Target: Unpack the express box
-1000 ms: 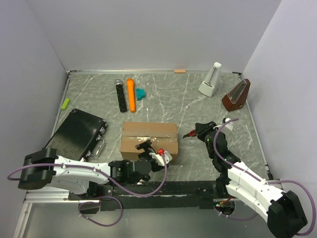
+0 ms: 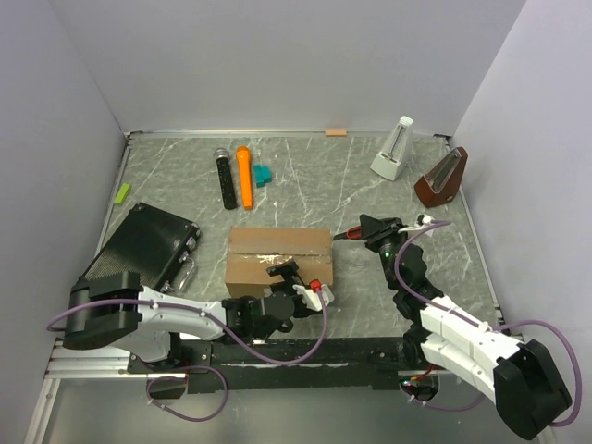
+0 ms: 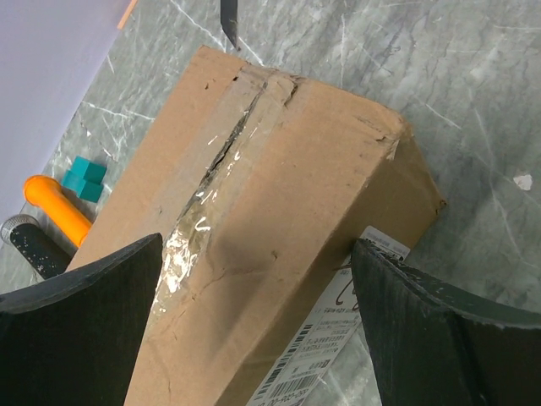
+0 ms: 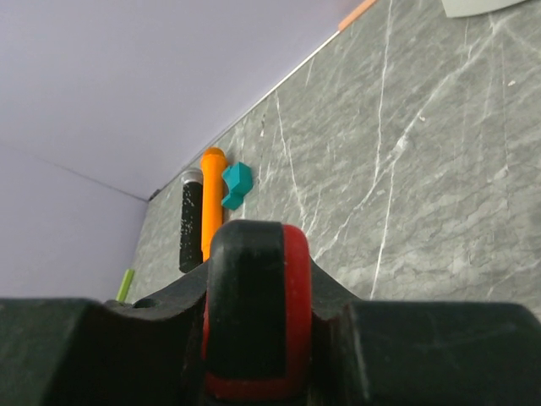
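Observation:
A taped cardboard express box (image 2: 277, 242) sits at the table's middle, tape along its split seam and a label on its side. My left gripper hangs low over the box's near part, open, with the cardboard between and below its fingers. My right gripper (image 2: 368, 233) is shut on a red-and-black handled cutter (image 4: 255, 313), whose dark blade points at the box's right end, near the top seam; whether it touches cannot be told.
A black case (image 2: 139, 248) lies at the left. Microphones (image 2: 245, 178), a teal piece (image 2: 262, 175) and two metronomes (image 2: 394, 150) stand toward the back. The back middle is clear.
My left arm has moved to the right along the box's front. My right gripper has risen toward the back, bringing the cutter nearer the box's right end.

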